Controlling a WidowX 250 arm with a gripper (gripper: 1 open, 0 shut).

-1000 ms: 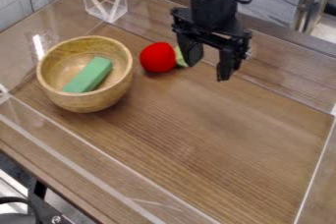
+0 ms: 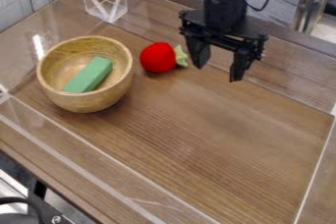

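My black gripper (image 2: pixel 221 49) hangs over the upper middle of the wooden table, its two fingers spread apart and open, with nothing visible between them. Left of it lie a red round object (image 2: pixel 159 57) with a small green part at its right side, like a strawberry or tomato. Further left, a round tan bowl (image 2: pixel 112 94) holds a green oblong block (image 2: pixel 86 74).
The bare tabletop (image 2: pixel 210 154) is clear across the middle, front and right. A small clear plastic item (image 2: pixel 104 8) stands at the back left. Dark cables or parts show at the lower left edge.
The gripper is slightly lower in the view than about a second ago. The red object, bowl and green block look to be in the same places as then.
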